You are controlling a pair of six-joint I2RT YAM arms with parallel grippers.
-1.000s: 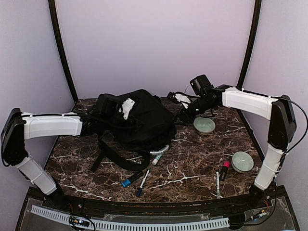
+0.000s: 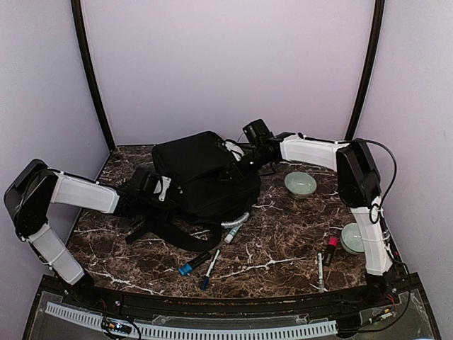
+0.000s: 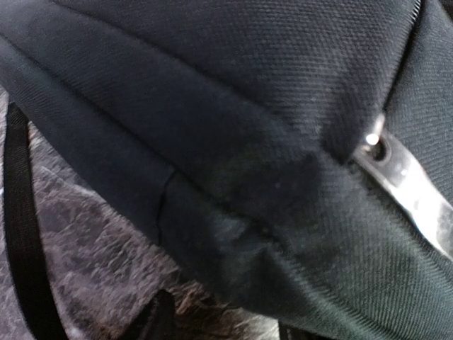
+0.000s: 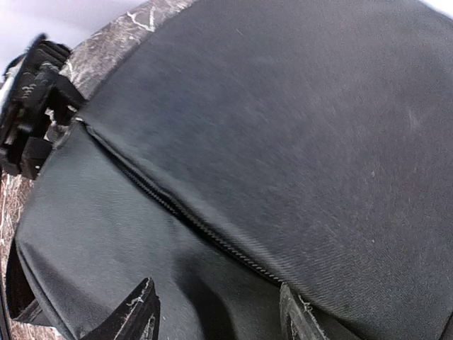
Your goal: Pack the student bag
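Note:
The black student bag [image 2: 205, 191] lies on the marbled table, at the back and slightly left of centre. An open zipper crosses its cloth, and a silver zip pull [image 3: 407, 180] shows close up in the left wrist view. At the bag's left side, low by the edge, is my left gripper; its fingertips stand apart, with table and bag edge beyond them. Over the bag's upper right hangs my right gripper, fingers apart just above the cloth near the zipper. Neither shows anything gripped. The bag's inside is hidden.
In front of the bag lie its strap [image 2: 180, 239], a blue-capped marker [image 2: 195, 263], a blue-and-white pen [image 2: 210, 269] and a white tube [image 2: 233, 233]. To the right are two green bowls [image 2: 301, 183], a red-capped marker [image 2: 330, 250] and a white pen [image 2: 320, 273].
My left gripper has gone from above the bag to its lower left side. The right one has swung left over the bag. The loose strap end at left has shifted slightly.

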